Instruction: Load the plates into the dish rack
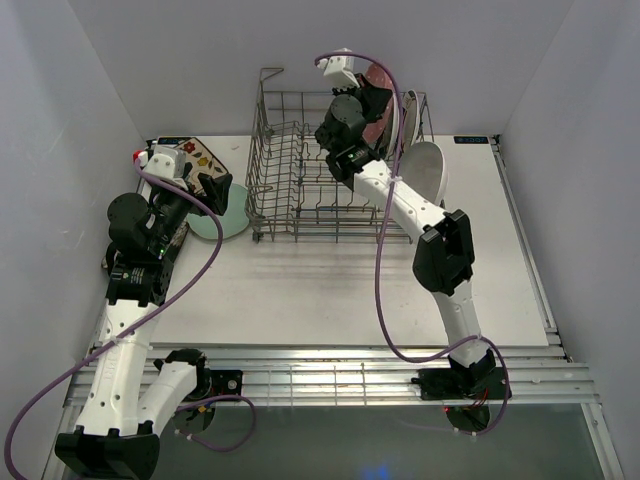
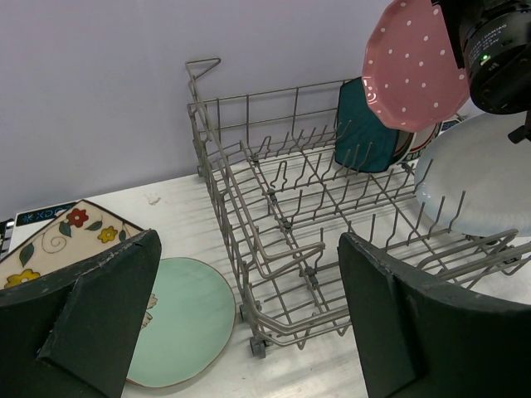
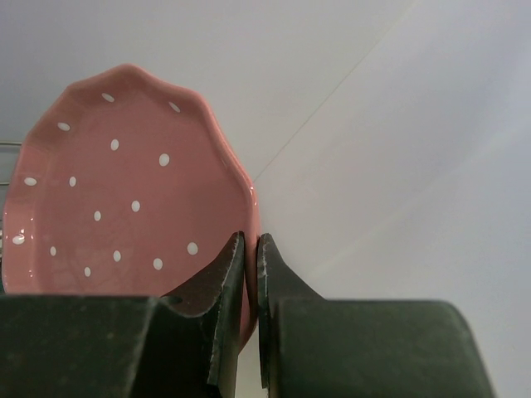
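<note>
My right gripper is shut on the rim of a pink dotted plate [image 3: 124, 199], held raised at the back right of the wire dish rack [image 2: 249, 249]; the same pink plate [image 2: 415, 66] shows above plates standing there, a dark teal one [image 2: 357, 124] and a white one [image 2: 465, 182] among them. My left gripper is open, left of the rack, above a pale green plate [image 2: 191, 323] and a square flowered plate [image 2: 58, 240] lying on the table.
The rack's left and middle slots are empty. The white counter [image 1: 350, 290] is clear in front of the rack and at the right. Walls close in behind and at both sides.
</note>
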